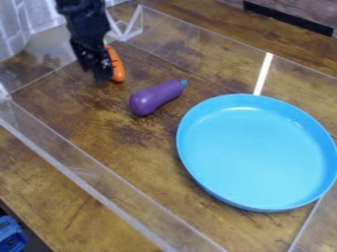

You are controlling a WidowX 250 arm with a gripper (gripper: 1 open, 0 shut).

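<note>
The dark gripper [98, 61] is low at the upper left, over an orange carrot [116, 67], which it partly covers. Whether its fingers are open or shut on the carrot cannot be told. A purple eggplant [156, 97] lies just right of and below the carrot. A large blue plate [254, 153] fills the right middle.
Clear plastic walls edge the wooden work surface [105, 167]. The lower middle and left of the surface are free. A small blue object [10, 236] shows at the lower left corner.
</note>
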